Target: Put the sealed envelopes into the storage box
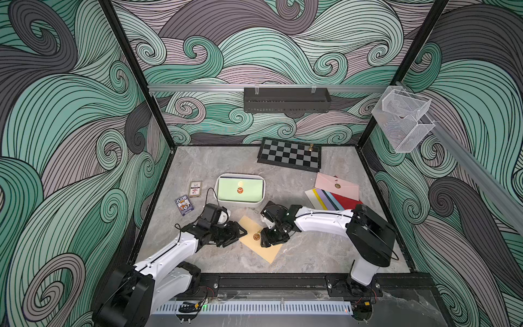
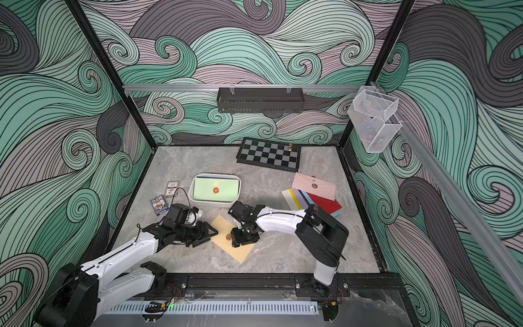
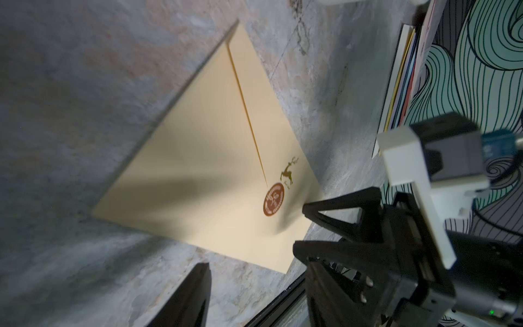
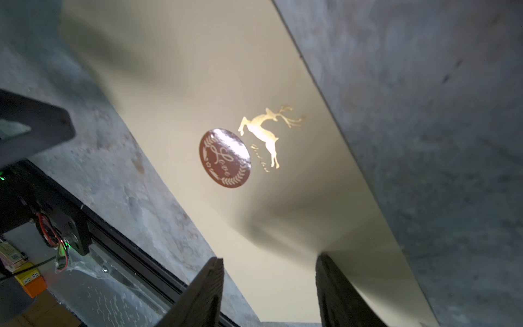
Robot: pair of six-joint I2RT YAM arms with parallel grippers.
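A cream envelope [image 1: 268, 253] with a round brown "Love" seal [image 4: 224, 158] and a gold deer lies flat on the table, turned at an angle. My left gripper stands open near its left side, with nothing between the fingers. Over the envelope's right part is my right gripper, also open and empty; its fingers [image 3: 335, 248] show apart in the left wrist view. The white storage box [image 1: 239, 205] sits behind the arms, a pale green sealed envelope [image 1: 228, 190] lying flat inside. At the right, a pink sealed envelope [image 1: 348, 188] rests by a red one [image 1: 344, 201].
Fanned coloured envelopes [image 2: 297, 199] lie beside the red one, partly behind the right arm. Two card boxes [image 1: 184, 205] sit left of the storage box. A chessboard [image 1: 289, 153] is at the back. Bare table lies between the storage box and the chessboard.
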